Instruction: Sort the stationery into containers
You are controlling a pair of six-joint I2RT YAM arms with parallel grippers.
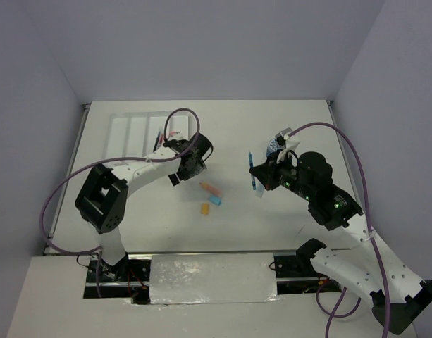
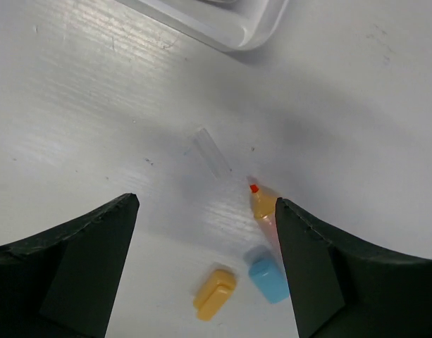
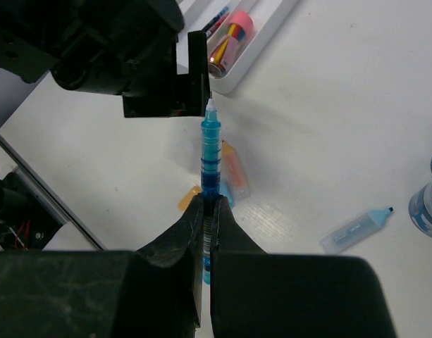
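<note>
My right gripper is shut on a blue pen (image 3: 211,151), held upright with its pale tip up; in the top view the pen (image 1: 251,169) stands right of the table's middle. My left gripper has its fingers apart over the table, with nothing held between them. Below it lie an orange marker (image 2: 264,208), partly behind one finger, a small blue piece (image 2: 269,280), a yellow piece (image 2: 216,293) and a faint clear strip (image 2: 212,153). A pale blue marker (image 3: 358,230) lies flat beneath the right gripper's side.
The white divided tray (image 1: 137,116) stands at the back left, holding pens and a pink-capped tube (image 3: 230,44). Blue-and-white round containers (image 3: 427,205) stand at the right. Open table lies across the back middle and along the front.
</note>
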